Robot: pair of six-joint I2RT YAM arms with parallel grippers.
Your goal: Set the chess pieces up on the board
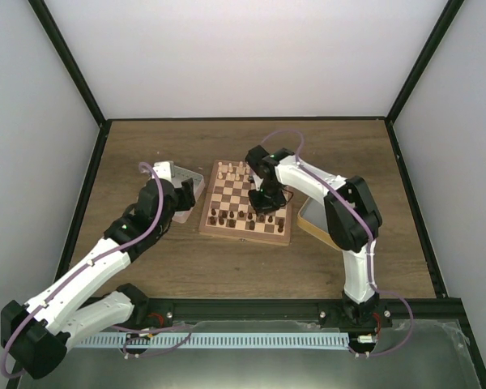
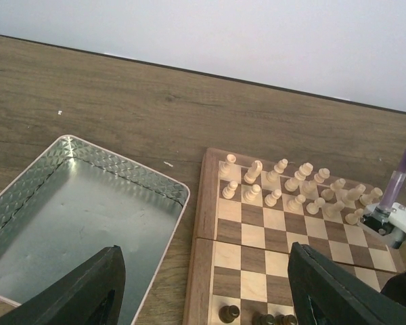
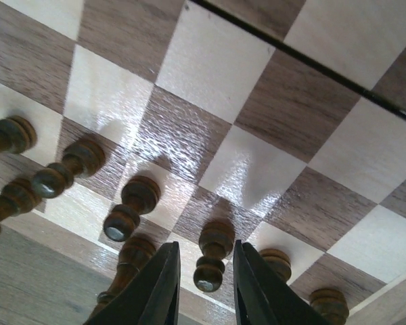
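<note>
The chessboard holds light pieces on its far rows and dark pieces on the near rows. My left gripper is left of the board, over a metal tray, open with nothing between its fingers. My right gripper is low over the near dark rows, open, its fingertips at either side of a dark piece; contact with it cannot be told. In the right wrist view more dark pieces stand around it.
A second tray sits at the board's right, partly under the right arm. Bare wooden table lies behind and in front of the board.
</note>
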